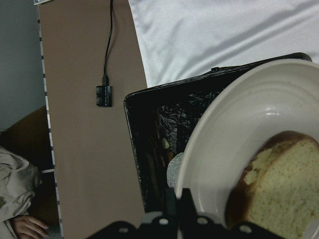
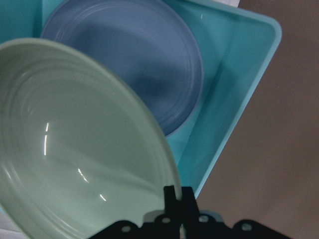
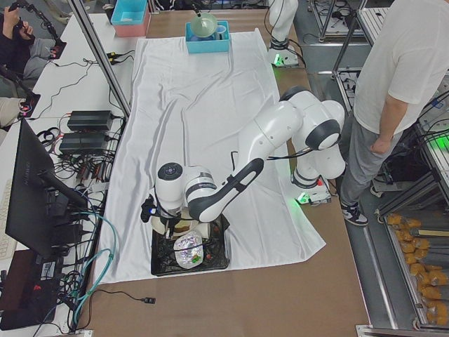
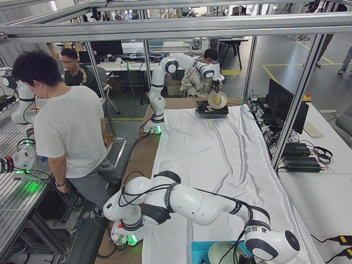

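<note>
A cream bowl (image 1: 209, 164) holding a bread slice (image 1: 279, 189) hangs over a black tray (image 3: 161, 260) at the near end of the white cloth; my left gripper is shut on its rim. A foil-covered item (image 3: 189, 249) sits in that tray. In the right wrist view, my right gripper is shut on the rim of a pale green bowl (image 2: 79, 139), over a blue bin (image 2: 239, 69) with a blue plate (image 2: 134, 50) inside.
The middle of the white cloth (image 3: 196, 105) is largely clear. A monitor and cables line the left side. A person (image 3: 393, 84) stands beside the table on the right.
</note>
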